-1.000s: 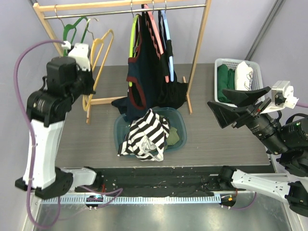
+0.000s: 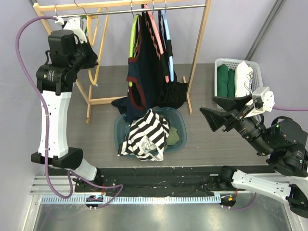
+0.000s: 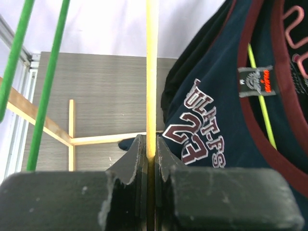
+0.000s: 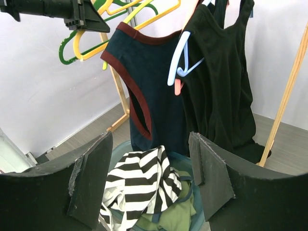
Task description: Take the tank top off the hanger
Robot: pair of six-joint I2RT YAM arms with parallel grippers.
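At the rack's left, my left gripper (image 2: 90, 58) is shut on an empty yellow hanger (image 3: 151, 72), beside a green hanger. A navy tank top with maroon trim (image 2: 147, 72) (image 3: 207, 125) (image 4: 166, 96) hangs on a lime hanger (image 2: 131, 48) at the middle of the rail, next to black tops on pink and blue hangers (image 4: 179, 55). My right gripper (image 2: 219, 114) is open at the right, nothing between its fingers.
A teal tub (image 2: 179, 125) with striped and olive clothes stands below the hanging tops. A white basket (image 2: 259, 77) with folded clothes sits at the back right. The rack's right post (image 2: 197, 48) stands between the tub and the basket.
My left arm has moved up and back with the yellow hanger toward the rail. The right arm has moved downward.
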